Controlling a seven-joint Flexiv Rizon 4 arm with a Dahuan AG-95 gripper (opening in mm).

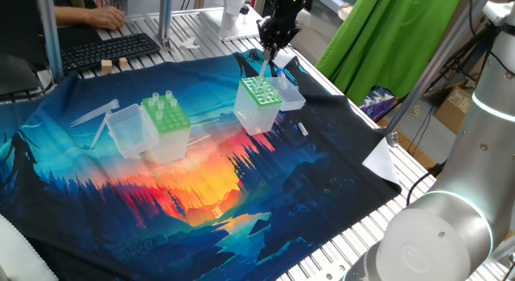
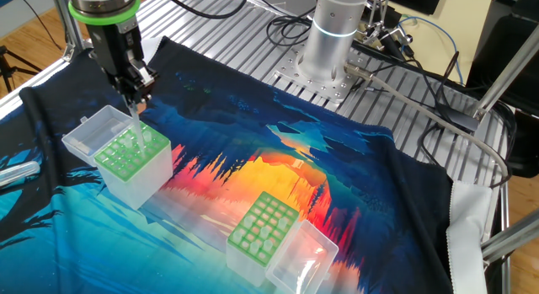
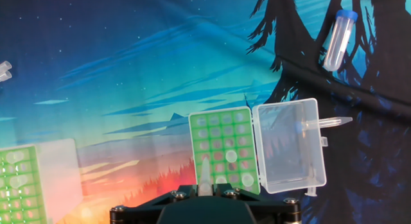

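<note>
My gripper points down over a green-topped tip rack, shut on a clear pipette tip. That tip hangs slightly slanted, its lower end at the rack's green grid; whether it sits inside a hole I cannot tell. A few other pale tips stand in this rack, which has its clear lid folded open to one side. A second green-topped rack stands apart, with several tips upright in it and its lid open too.
Loose clear tips lie on the patterned cloth beyond the second rack. A blue-capped tube rests on the dark part of the cloth. Between the racks the cloth is clear. At the left a person's hand rests near a keyboard.
</note>
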